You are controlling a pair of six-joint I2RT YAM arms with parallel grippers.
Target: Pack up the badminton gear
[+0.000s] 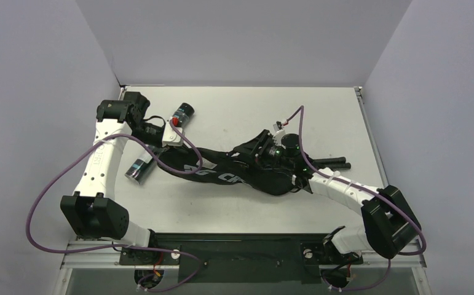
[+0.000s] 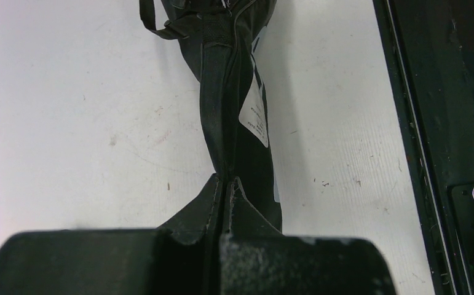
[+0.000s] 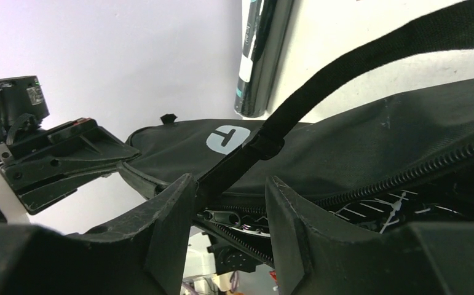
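The black racket bag (image 1: 216, 167) with white lettering stretches across the middle of the table. My left gripper is shut on its narrow end, pinching the dark fabric. Two dark racket handles (image 1: 334, 163) stick out past the bag's right end. Over the bag's middle, my right gripper has its fingers apart. A strap (image 3: 311, 92) runs down beside its left finger, and the bag's zip edge (image 3: 252, 210) shows in the gap between the fingers. Racket strings (image 3: 394, 208) show inside the unzipped opening.
One shuttlecock tube lies at the left, partly behind my left arm. The table (image 1: 271, 101) is clear at the back and along the front edge. Walls (image 1: 246, 49) stand around it.
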